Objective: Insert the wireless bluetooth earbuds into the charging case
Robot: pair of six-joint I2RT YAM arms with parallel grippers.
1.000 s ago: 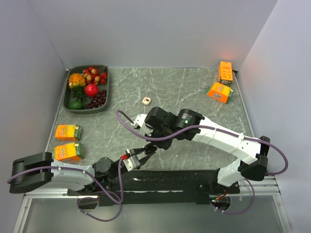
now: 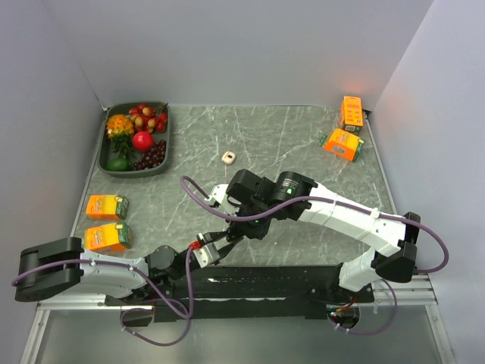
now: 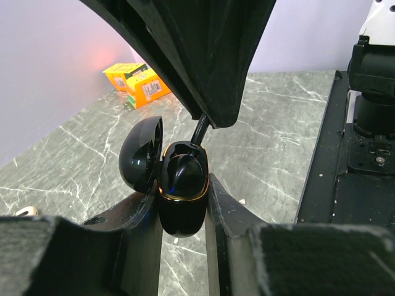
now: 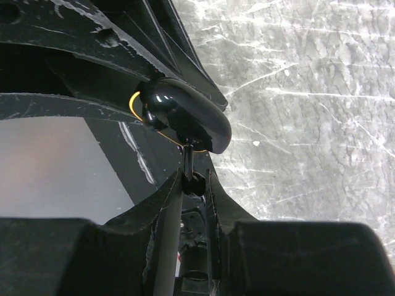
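Note:
The glossy black charging case (image 3: pixel 182 197) is gripped by my left gripper, its rounded lid (image 3: pixel 137 154) standing open. My right gripper is shut on a black earbud, whose stem points into the top of the case in the left wrist view. The right gripper's fingers (image 3: pixel 219 92) are directly above the case. From above, both grippers meet at the front middle of the table, the case largely hidden by the right arm (image 2: pixel 318 205).
A fruit tray (image 2: pixel 106 159) is at the back left. Orange boxes (image 2: pixel 106 235) lie at left and back right (image 2: pixel 341 144). A small white object (image 2: pixel 228 158) lies mid-table. The back middle is clear.
Hardly anything differs in the top view; the grippers have shifted very slightly where they meet.

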